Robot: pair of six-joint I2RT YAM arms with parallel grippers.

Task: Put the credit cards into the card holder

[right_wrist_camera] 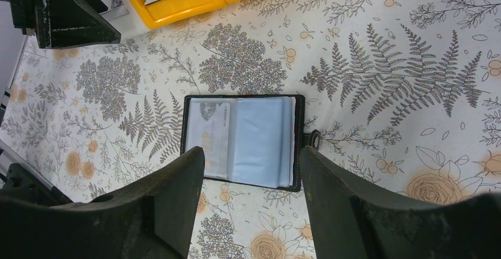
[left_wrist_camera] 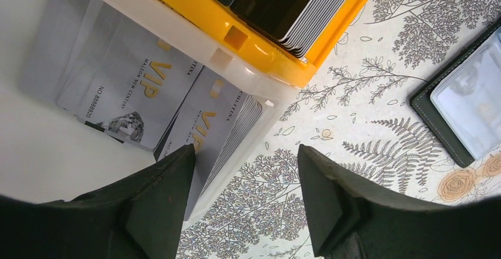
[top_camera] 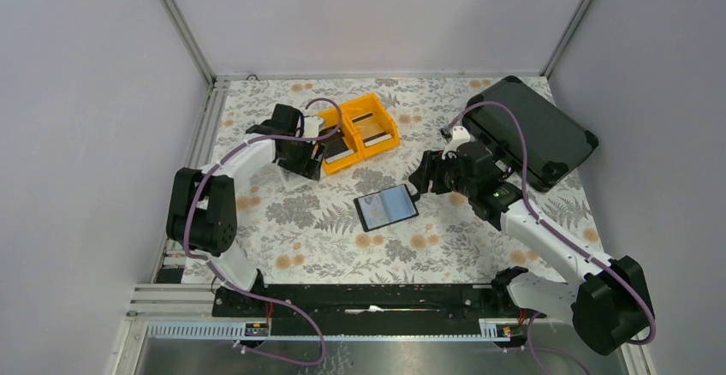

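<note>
Silver VIP cards (left_wrist_camera: 136, 75) fill a white bin (left_wrist_camera: 77, 170) in the left wrist view, one stack leaning against its wall. Over that bin's near wall hangs my left gripper, its fingers apart. Its left finger (left_wrist_camera: 177, 176) overlaps the card stack's end; whether they touch I cannot tell. The end of the silver card stack shows between the fingers. The card holder (right_wrist_camera: 241, 141) lies spread on the table, a silver card in its left clear pocket and the right pocket pale blue. Just right of it in the top view, my right gripper (top_camera: 428, 174) stands open and empty.
Two yellow bins (top_camera: 377, 122) adjoin the white one; the nearer holds black cards (left_wrist_camera: 283, 5). A large dark case (top_camera: 531, 131) occupies the back right. Patterned table between bins and holder is clear.
</note>
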